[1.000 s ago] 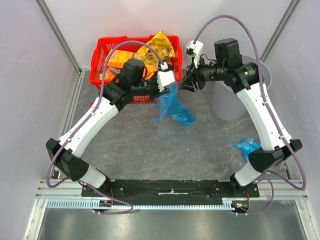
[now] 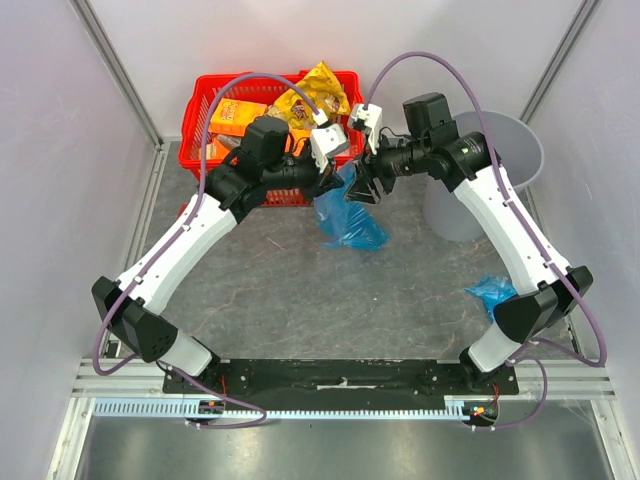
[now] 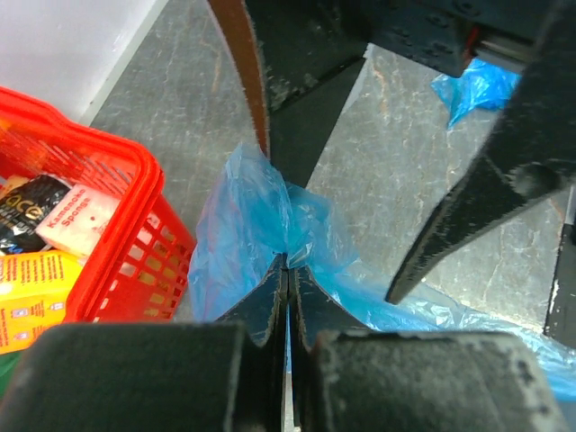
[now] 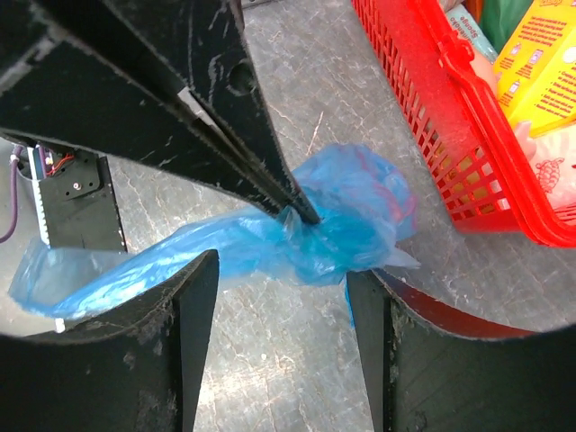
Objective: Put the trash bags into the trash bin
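A thin blue trash bag (image 2: 352, 224) hangs from my left gripper, which is shut on a gathered part of it. My right gripper is open, its fingers (image 4: 193, 306) on either side of the bag's crumpled upper part, close to the left fingertips. In the left wrist view, the right gripper's dark fingers reach around the bag. A second blue trash bag (image 2: 494, 293) lies on the floor at the right, partly beside the right arm. The white-grey trash bin (image 2: 454, 215) stands behind the right arm, its opening partly covered by that arm.
A red basket (image 2: 187, 150) filled with snack packets (image 2: 234, 116) stands against the back wall, just beyond the left gripper and hanging bag. Grey floor (image 2: 290, 310) in the middle and front is clear.
My right gripper has moved left and slightly down, from beside the hanging bag to around its upper part. The left arm has stayed nearly still.
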